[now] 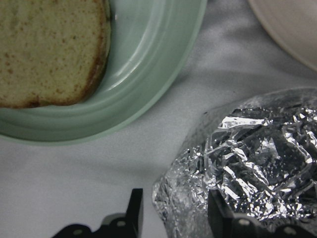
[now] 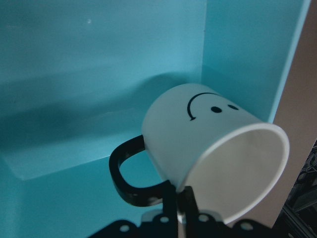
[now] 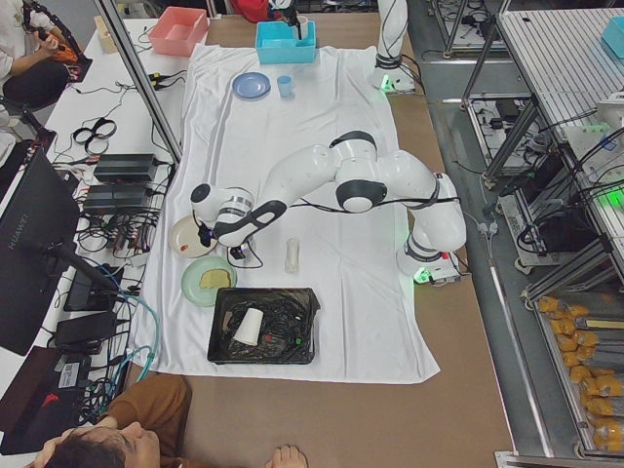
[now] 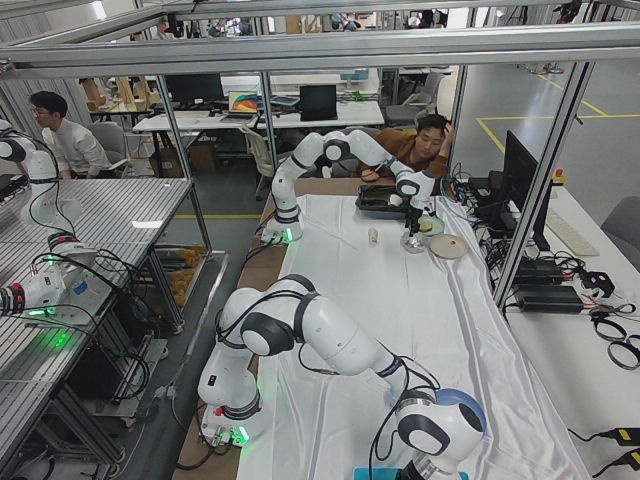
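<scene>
My left gripper is open above a crumpled silver foil sheet (image 1: 257, 163), beside a green plate (image 1: 158, 74) holding a bread slice (image 1: 49, 49); a beige plate (image 1: 292, 25) lies near. In the right wrist view my right gripper is at a white smiley mug (image 2: 198, 119) lying tilted in a blue bin (image 2: 74, 59), its fingers where the black handle meets the rim; it looks shut on the mug, though partly hidden.
A black tray (image 3: 288, 327) with a white cup stands near the left arm. A blue plate (image 3: 251, 85), small blue cup (image 3: 285, 86) and pale narrow object (image 3: 292, 254) lie on the white cloth, whose middle is mostly clear.
</scene>
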